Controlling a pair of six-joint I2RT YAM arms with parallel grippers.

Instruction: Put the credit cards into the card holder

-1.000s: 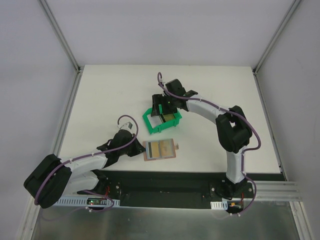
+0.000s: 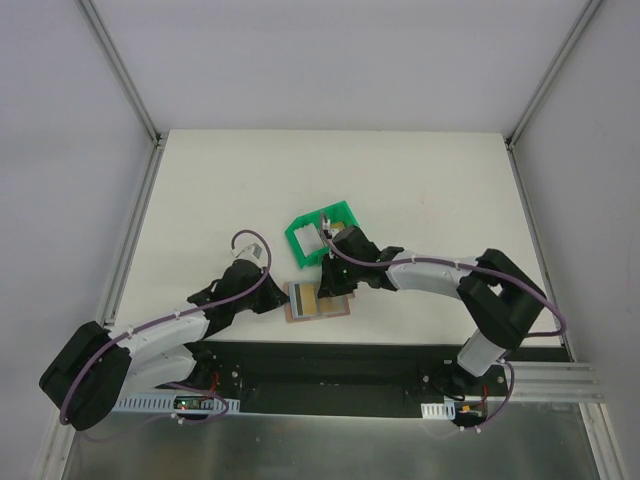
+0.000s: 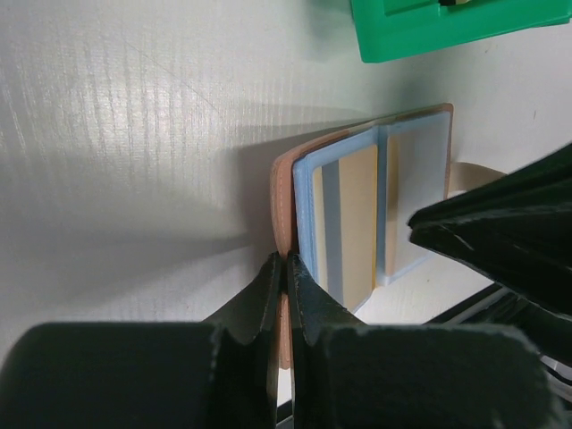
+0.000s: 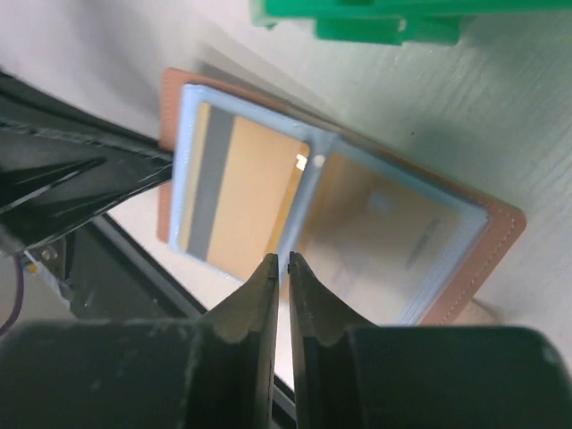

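Observation:
The card holder (image 2: 318, 310) lies open near the table's front edge, brown with pale-blue-framed clear pockets. In its left pocket sits a tan card with a grey stripe (image 4: 239, 192); the right pocket (image 4: 375, 232) looks hazy. My left gripper is shut on the holder's brown left edge. Over the middle of the holder, my right gripper points down with its fingers together; I cannot make out what is between them. A green tray (image 2: 305, 258) just behind the holder contains a white card (image 2: 309, 237) and other cards partly hidden by the right arm.
The two arms are close together over the holder, with the left gripper's dark fingers (image 4: 134, 170) at its left edge. The table (image 2: 430, 190) is clear behind the tray and on both sides.
My right gripper has moved from above the green tray forward to the card holder, covering its right part in the top view. The left arm, holder and tray have barely moved.

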